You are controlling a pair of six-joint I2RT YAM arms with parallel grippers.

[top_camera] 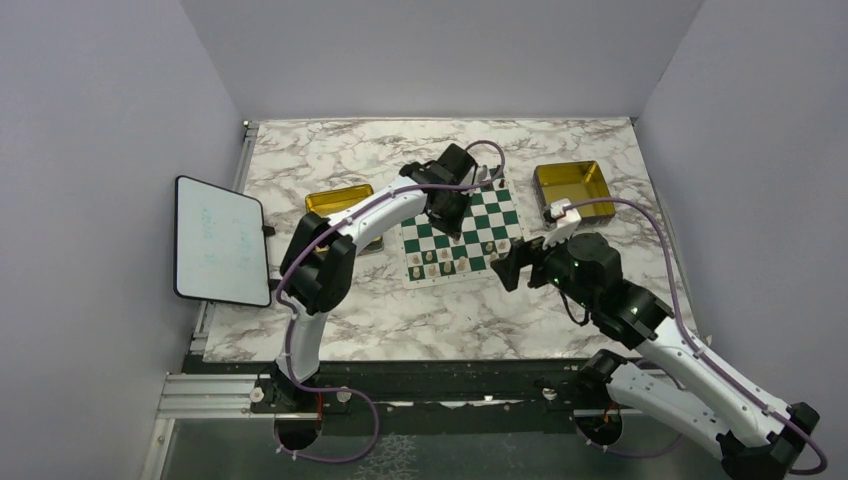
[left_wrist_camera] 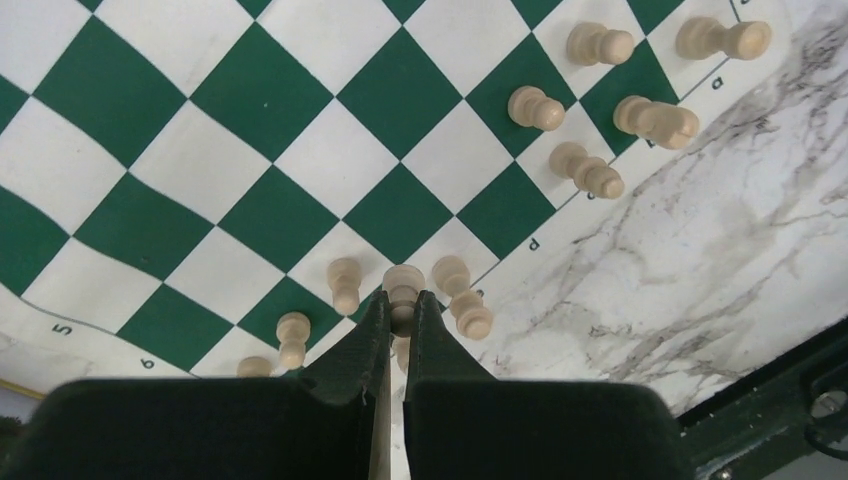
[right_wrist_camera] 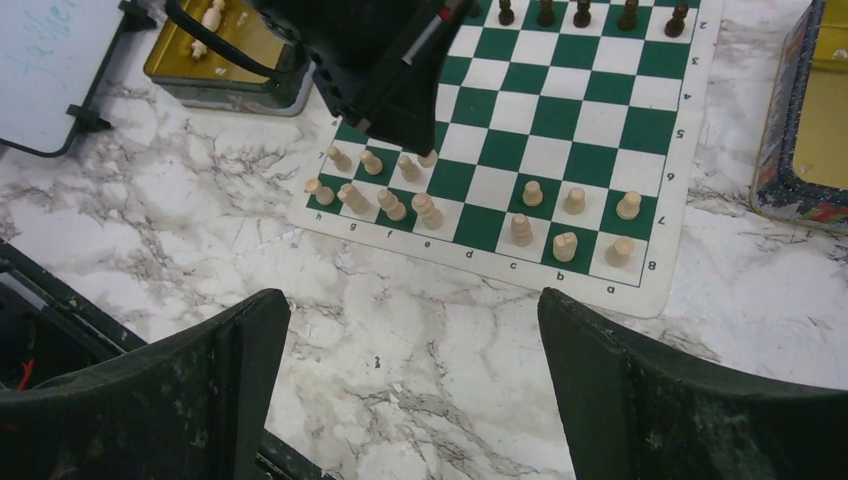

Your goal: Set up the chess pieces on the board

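My left gripper is shut on a pale pawn, held above the chessboard. From the right wrist view the same gripper's dark fingers hang over the board, covering some squares. Pale pieces stand along the near side in two groups, such as a pawn by the right and a tall piece by the left, with empty squares between. Dark pieces line the far side. My right gripper is open and empty, short of the board's near right corner.
A gold tin left of the board holds a pale piece. Another gold tin at the right looks empty. A whiteboard stands far left. Bare marble lies in front of the board.
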